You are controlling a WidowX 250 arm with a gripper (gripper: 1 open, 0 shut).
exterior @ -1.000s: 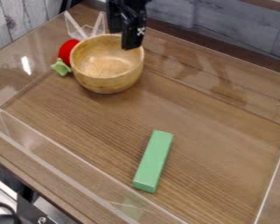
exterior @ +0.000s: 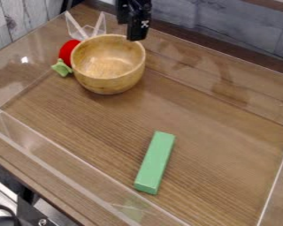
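Observation:
A wide tan bowl sits in the upper left of the table, with a red object beside its left rim and a small green item just below that. My gripper is at the top of the view, above the bowl's back right, open with nothing visible between its fingers. A long green block lies in the lower middle of the table.
The wooden table is otherwise bare across the middle and right. Clear plastic or white pieces stand behind the bowl at the upper left. Walls border the back.
Over the last second my gripper moved slightly up from the bowl's area. The objects on the table look unchanged.

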